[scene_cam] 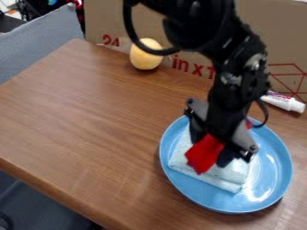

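My gripper point(222, 135) is shut on a red object point(206, 153), low over a blue plate point(270, 180). Beneath the red object lies a folded pale cloth point(222, 180) on the plate, partly hidden by the gripper. Whether the red object rests on the cloth is hard to tell.
A yellow round object point(145, 54) and a white tube point(285, 102) lie at the back of the wooden table point(78, 117), near a cardboard box point(114, 18). The table's left part is clear. A grey surface point(36, 58) lies beyond its left edge.
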